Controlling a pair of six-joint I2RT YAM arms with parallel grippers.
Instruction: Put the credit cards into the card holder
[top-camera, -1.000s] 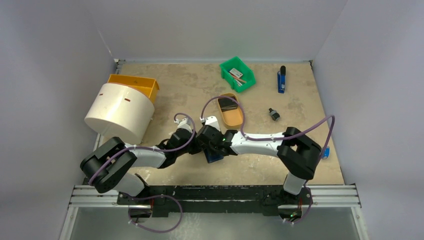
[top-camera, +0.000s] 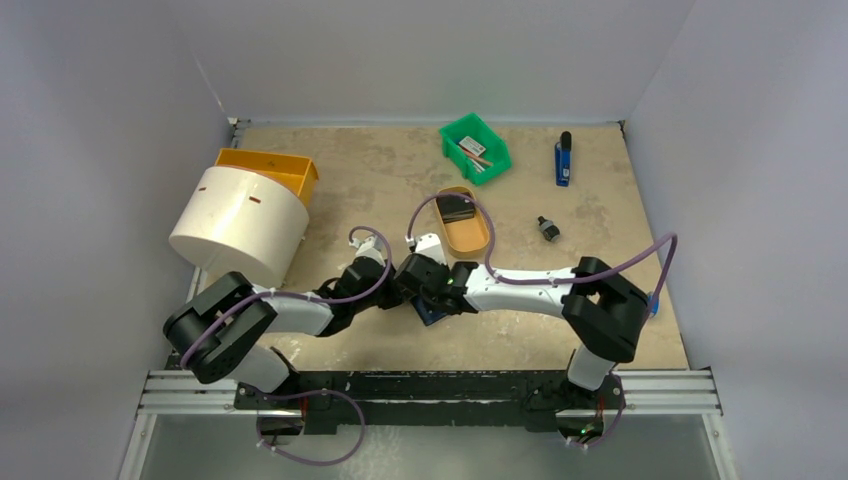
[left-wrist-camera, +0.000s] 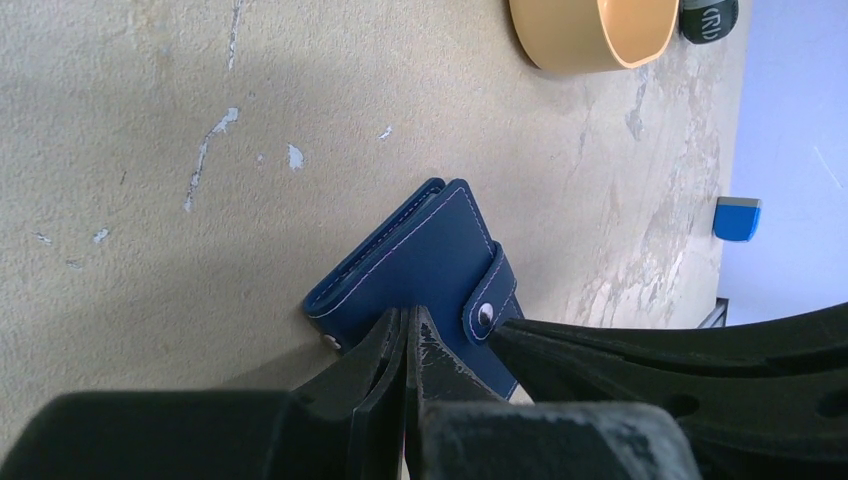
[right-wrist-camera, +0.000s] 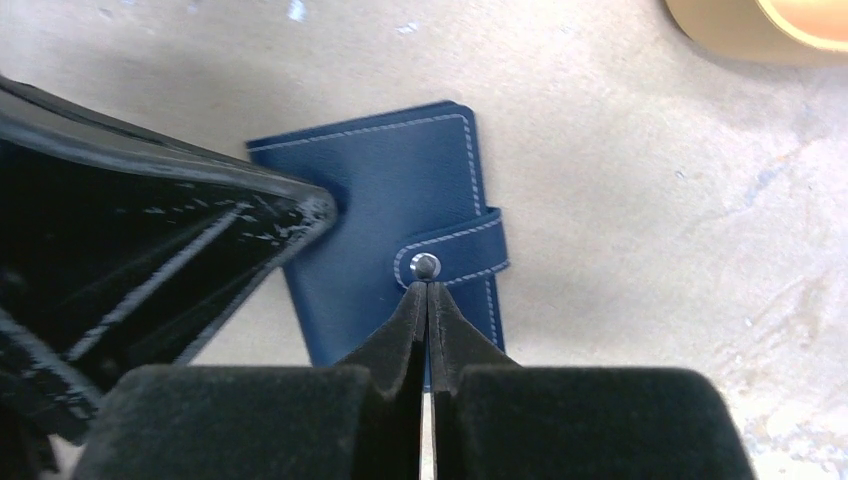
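The dark blue card holder (right-wrist-camera: 370, 170) lies on the table with its snap strap (right-wrist-camera: 465, 250) fastened over the face. My right gripper is shut just at the strap's metal snap, its fingertips together and nothing between them. My left gripper is also shut, with its tips over the holder's near edge; no object shows between them. From above, both arms meet over the holder (top-camera: 430, 314), hiding most of it. Black cards (top-camera: 455, 208) appear to lie in the orange tray (top-camera: 484, 246) behind the arms.
A green bin (top-camera: 508, 160) with small items stands at the back, a blue stapler-like object (top-camera: 563, 165) to its right. A dark plug-like piece (top-camera: 548, 229) lies right of the tray. At left are a white cylinder (top-camera: 240, 225) and a yellow box (top-camera: 300, 178).
My right gripper closed at the card holder's snap strap, but its fingers caught nothing of it. The holder has turned slightly and the right arm has shifted a little; the strap remains fastened. The left gripper looks unchanged.
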